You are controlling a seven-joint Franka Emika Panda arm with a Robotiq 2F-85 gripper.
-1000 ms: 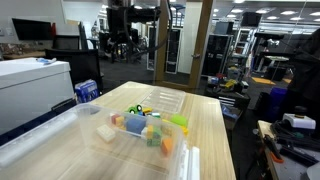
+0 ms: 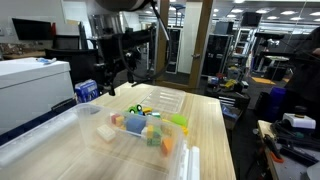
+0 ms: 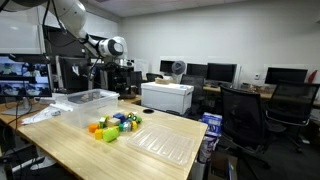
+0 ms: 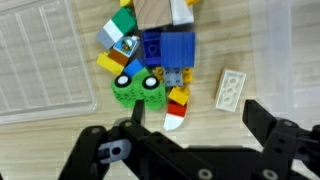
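My gripper is open above the table, its dark fingers wide apart with nothing between them. Below it in the wrist view lie a green block with round eyes, a blue block, a red-and-white piece and a yellow block. To their right, apart from them, rests a whitish rectangular block. A wooden block is at the top edge. Exterior view 2 shows the colourful pile, with a lime green piece at its near side.
A clear plastic bin stands beside the blocks; its wall borders the wrist view's right side. A pale ribbed tray lies flat on the other side. Bare wooden table shows in front of the tray.
My arm has come down and shifted leftward in exterior view 1, so the gripper now hangs lower, nearer the bin. The blocks, bin and tray look unmoved.
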